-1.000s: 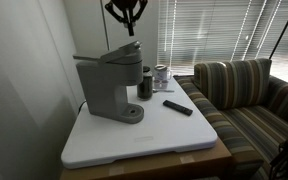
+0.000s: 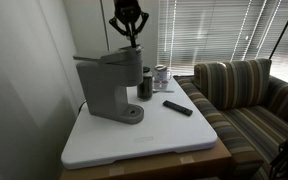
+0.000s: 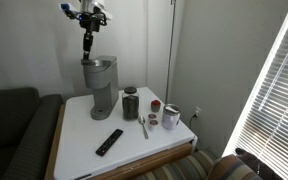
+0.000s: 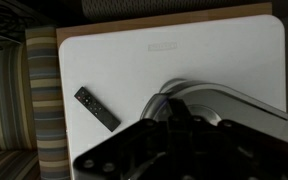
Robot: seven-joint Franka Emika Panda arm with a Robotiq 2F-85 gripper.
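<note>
A grey coffee maker (image 2: 109,92) stands upright on a white table (image 2: 149,145). Just above its top, toward the front, is my gripper (image 2: 133,43), pointing down. In exterior view 2 the gripper (image 3: 85,60) reaches the top of the coffee maker (image 3: 101,84); whether it touches the lid I cannot tell. The fingers look close together, shut, and nothing shows between them. From the wrist view, the rounded top of the coffee maker (image 4: 224,105) lies below the dark gripper, which hides part of it.
A black remote (image 3: 109,142) lies on the table. A dark jar (image 3: 131,103), a fork or spoon (image 3: 143,127), a light mug (image 3: 171,117) and a small red-topped container (image 3: 155,105) are also there. A striped sofa (image 2: 234,85) stands beside the table.
My gripper has come down and slightly right in exterior view 1, to the top front of the coffee maker. The objects on the table stay where they were.
</note>
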